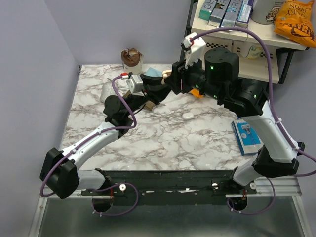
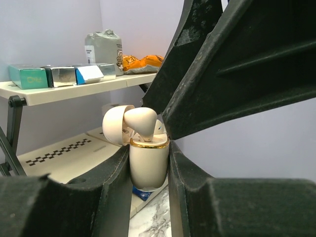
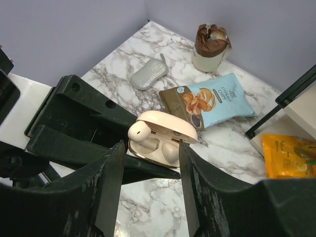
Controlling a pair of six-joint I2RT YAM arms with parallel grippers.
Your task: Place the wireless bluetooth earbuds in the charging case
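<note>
Held between the fingers of my left gripper is a cream charging case (image 2: pixel 149 168) with a gold rim, its lid (image 2: pixel 115 124) standing open. In the right wrist view, one earbud (image 3: pixel 139 131) sticks up out of the case at the left, stem toward the slots. The other earbud (image 3: pixel 170 152) sits low in the right-hand part. Whether either is fully seated I cannot tell. My right gripper is open, one fingertip on each side of the case's near side. From above, the two grippers nearly meet and hide most of the case.
A blue and brown chips bag (image 3: pixel 217 101), a grey pouch (image 3: pixel 149 73) and a brown-topped container (image 1: pixel 131 58) lie toward the back. A shelf (image 1: pixel 271 32) with boxes stands at back right. A small white object (image 1: pixel 188 116) rests mid-table; the marble front is clear except for a blue box at the right.
</note>
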